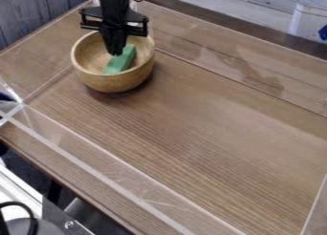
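Observation:
A round wooden bowl (113, 78) stands near the back left of the wooden table, holding a green elongated object (122, 59). My black gripper (115, 41) is over the bowl's back half, its tips low at the upper end of the green object. It looks shut; whether anything is between the tips is too small to tell.
The middle, right and front of the table are bare. Clear tape or plastic runs along the left front part. Dark and white items lie off the table's left edge.

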